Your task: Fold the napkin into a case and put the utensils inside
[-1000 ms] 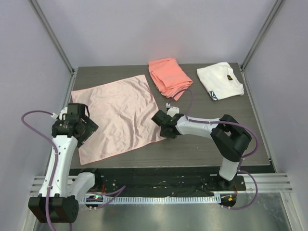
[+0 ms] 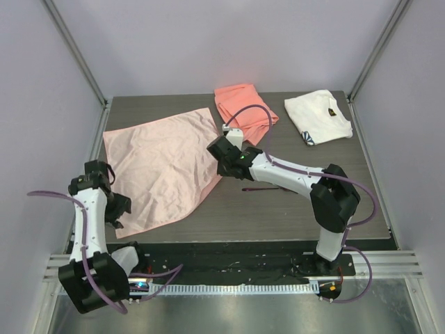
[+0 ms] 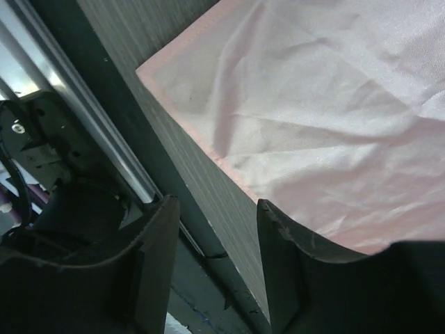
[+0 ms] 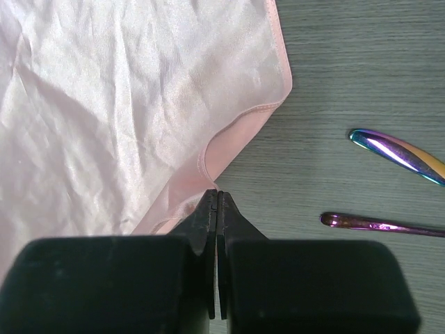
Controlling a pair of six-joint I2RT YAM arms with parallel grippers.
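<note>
The pale pink napkin (image 2: 153, 163) lies spread over the table's left half. My right gripper is shut on the napkin's folded-up edge at its right corner. My left gripper stands part open above the table's near-left edge, beside a corner of the napkin (image 3: 208, 83), with nothing between its fingers. In the right wrist view an iridescent utensil handle (image 4: 389, 149) and a purple-red one (image 4: 348, 221) lie on the bare table to the right of the napkin.
A folded coral cloth (image 2: 240, 104) and a white cloth (image 2: 313, 115) lie at the back right. The table's front right (image 2: 292, 219) is bare. The table ends in a metal frame at its left and near edges.
My right gripper has moved left and toward the back, drawing the napkin's edge with it. My left gripper has moved left and toward the front.
</note>
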